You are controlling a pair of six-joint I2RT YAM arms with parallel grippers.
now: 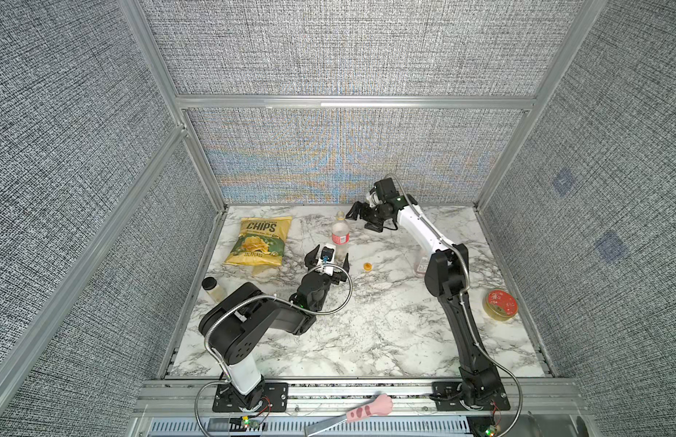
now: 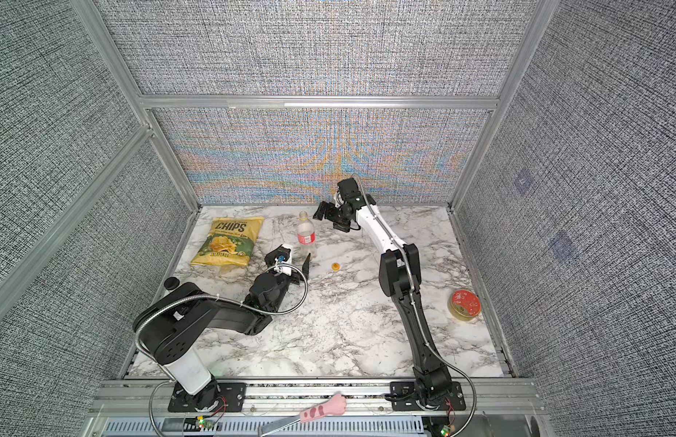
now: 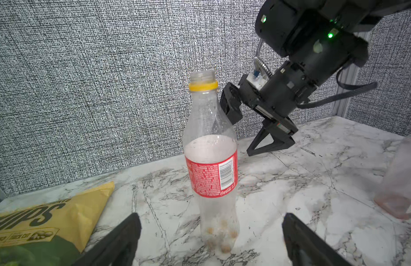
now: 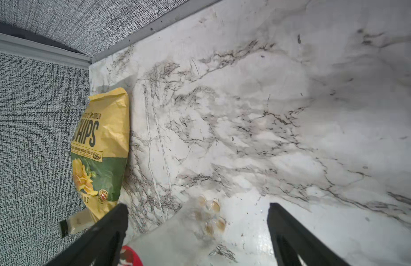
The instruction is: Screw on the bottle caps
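An uncapped plastic bottle with a red label and yellow neck ring stands upright near the middle back. A small orange cap lies on the table to its front right. My left gripper is open, low in front of the bottle, with its fingers spread either side of it in the wrist view. My right gripper is open at the back, just right of the bottle, which shows below its fingers in the right wrist view. A second clear container stands to the right, partly behind the right arm in the top left view.
A chips bag lies at back left. A dark-lidded jar is at the left edge, and a red-lidded tin at the right. The marble table is clear in the front middle.
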